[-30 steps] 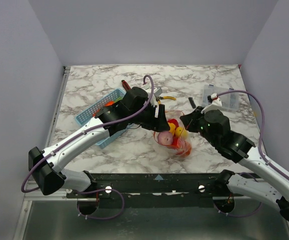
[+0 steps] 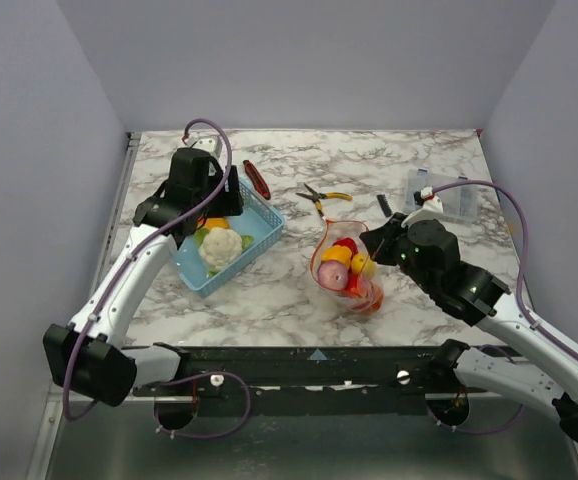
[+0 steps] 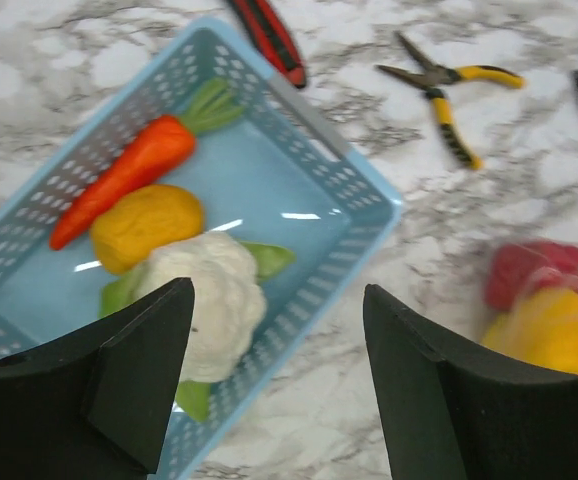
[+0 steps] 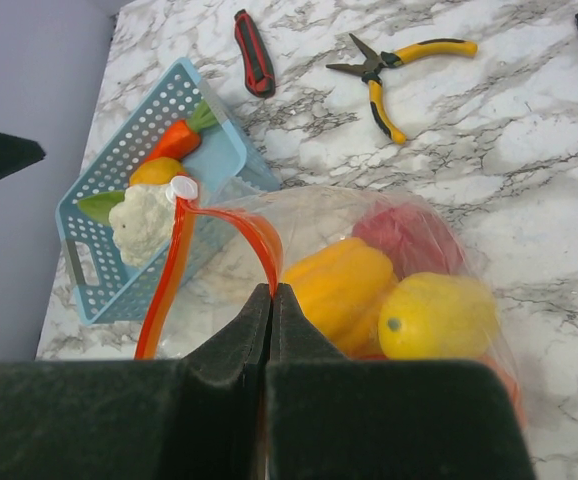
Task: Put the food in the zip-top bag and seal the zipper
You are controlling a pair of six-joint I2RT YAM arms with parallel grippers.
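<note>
A clear bag with a red-orange rim (image 2: pixel 329 223) stands open near the middle of the table, holding several foods: an orange-yellow piece (image 4: pixel 337 290), a yellow one (image 4: pixel 437 316), a red one (image 4: pixel 409 240) and a purple one (image 2: pixel 333 275). My right gripper is shut on the bag's rim at its right side. Over the blue basket (image 2: pixel 194 284), my left gripper is open and empty. Inside the basket lie a carrot (image 3: pixel 129 176), a yellow-orange item (image 3: pixel 147 225) and a cauliflower (image 3: pixel 209 300) on green leaves.
A red-and-black cutter (image 2: pixel 256 179) lies behind the basket. Yellow-handled pliers (image 2: pixel 321 196) sit behind the bag, with a black comb-like piece (image 2: pixel 385 205) to their right. A clear divided case (image 2: pixel 457 198) rests at the back right. The front left table is bare.
My left gripper has swung left from above the bag to over the basket, staying open at the end. The right arm and the bag hold their place.
</note>
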